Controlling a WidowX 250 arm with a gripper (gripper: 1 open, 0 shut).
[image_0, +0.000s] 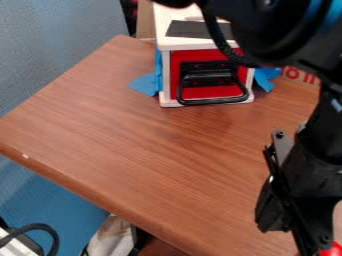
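My black gripper (287, 200) hangs low at the right of the view over the wooden table (120, 150); its fingertips are hard to make out. A small red object (331, 250) shows at the bottom right corner beside it, partly hidden. At the back stands a white and red box (190, 92) with a black wire handle on its front and blue tape at both sides.
The middle and left of the table are clear. Its left edge drops to a blue floor, with a cable (40, 230) at the bottom left. The arm's upper part covers the top right.
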